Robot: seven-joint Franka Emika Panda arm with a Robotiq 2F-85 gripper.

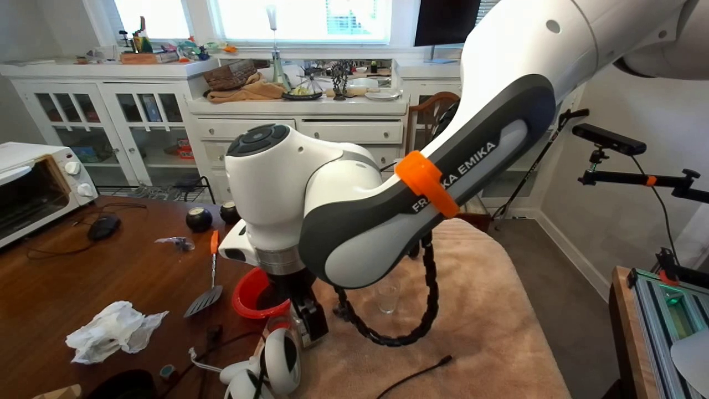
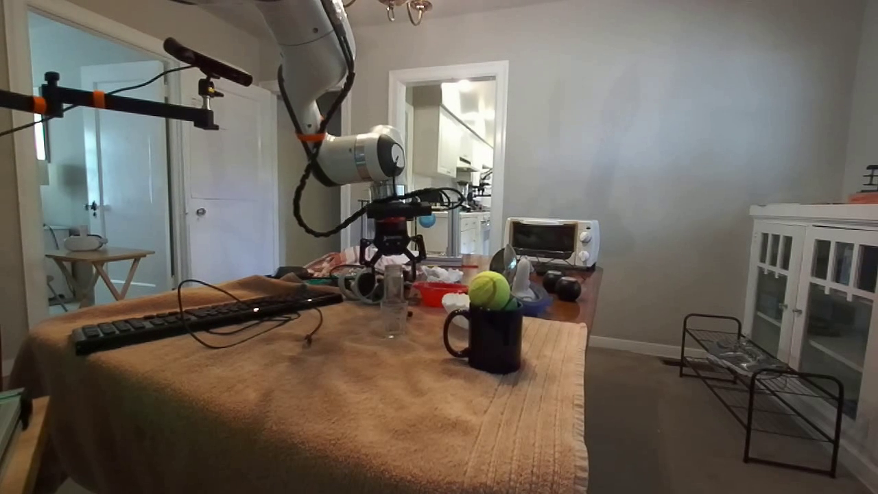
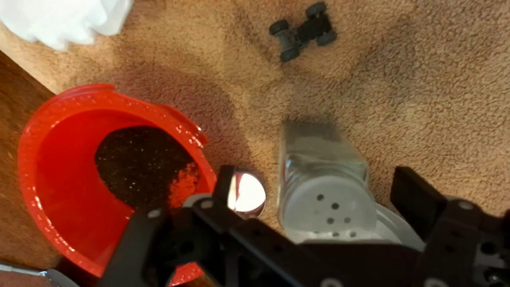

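Observation:
In the wrist view a glass shaker (image 3: 327, 201) with a white, holed lid stands on the tan towel between the spread fingers of my gripper. The left finger (image 3: 223, 184) and the right finger (image 3: 413, 196) are both apart from it. Exterior view 1 has the gripper (image 1: 312, 326) low over the shaker and hiding most of it. A red bowl (image 3: 45, 191) with something dark inside lies left of the gripper. Between the bowl and the shaker sits a small shiny round thing (image 3: 249, 192), partly behind the left finger.
White VR controllers lie close by the gripper. Elsewhere on the towel are a clear glass (image 2: 393, 317), a black mug (image 2: 495, 342) topped by a tennis ball (image 2: 489, 289), a keyboard (image 2: 206, 320) and a small wheeled toy (image 3: 306, 32). The towel's front part is clear.

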